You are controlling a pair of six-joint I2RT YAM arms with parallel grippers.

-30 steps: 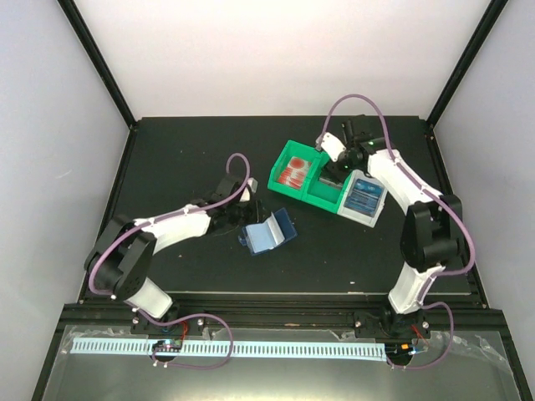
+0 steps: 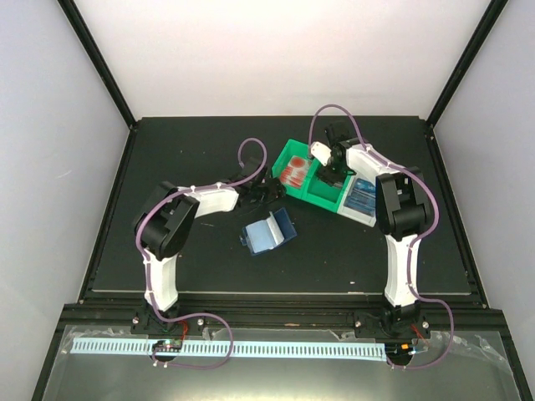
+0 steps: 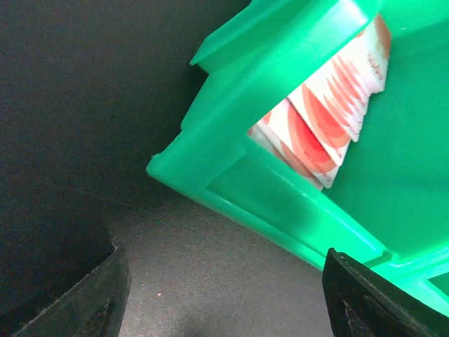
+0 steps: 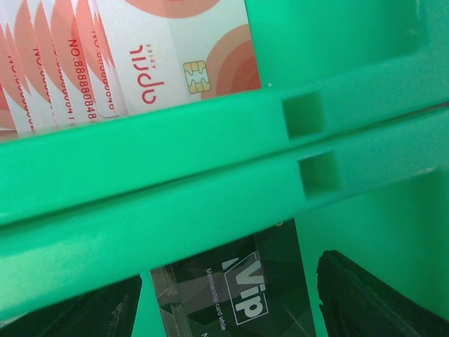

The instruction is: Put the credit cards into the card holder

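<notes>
Red-and-white cards lie fanned in the left green bin (image 2: 277, 163), showing a chip and printed numbers in the right wrist view. Dark "Vip" cards (image 4: 238, 288) rest in the middle green bin (image 2: 320, 190). Over these dark cards my right gripper hangs with its fingers apart, one to each side, holding nothing. My left gripper is open and empty, low in front of the left bin's near corner. The blue card holder (image 2: 269, 232) lies unfolded on the table, nearer the front than both grippers.
A white bin (image 2: 359, 202) with blue cards (image 2: 361, 195) adjoins the green bins on the right. Raised green walls separate the compartments. Bare black table (image 2: 326, 259) surrounds the card holder, and the front half is clear.
My left gripper has moved away from beside the card holder, rightward and back to the left bin. The right gripper has shifted left and forward over the middle bin. Bins and holder are unmoved.
</notes>
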